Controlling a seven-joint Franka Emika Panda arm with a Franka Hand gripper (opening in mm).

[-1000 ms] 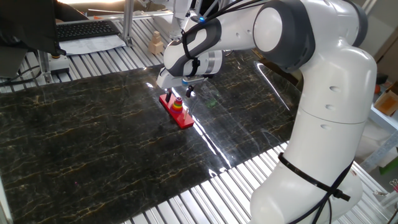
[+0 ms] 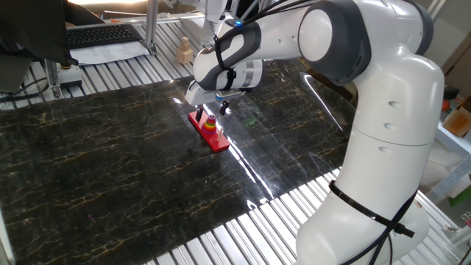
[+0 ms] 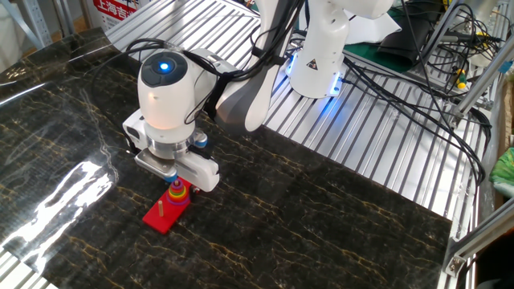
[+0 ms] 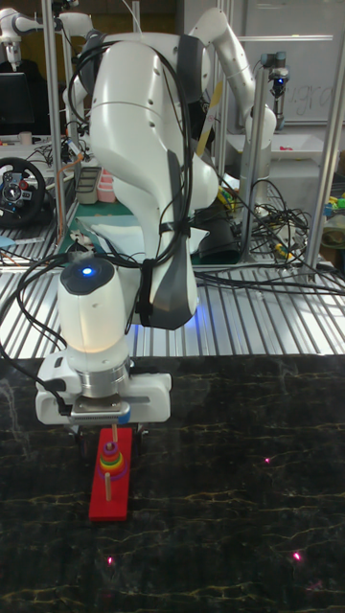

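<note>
A red base board [image 2: 217,144] lies on the dark marbled table top, bearing a small stack of coloured rings [image 2: 210,126] around its middle. At the board's near end a bare wooden peg [image 3: 161,209] stands upright. In the third exterior view another light peg [image 4: 115,431] shows just under the gripper body. My gripper [image 4: 111,438] points down over the board's far part, its dark fingers [image 2: 199,114] wide apart on either side. It is open, and no ring or peg is visibly clamped. The gripper body partly hides the board's far end in the second exterior view.
Wide stretches of the dark table [image 2: 103,177] around the board are clear. Beyond its edge lies a ribbed metal surface [image 3: 361,144]. A small wooden figure [image 2: 184,51] and a keyboard [image 2: 103,34] are at the back. Cables hang along my arm.
</note>
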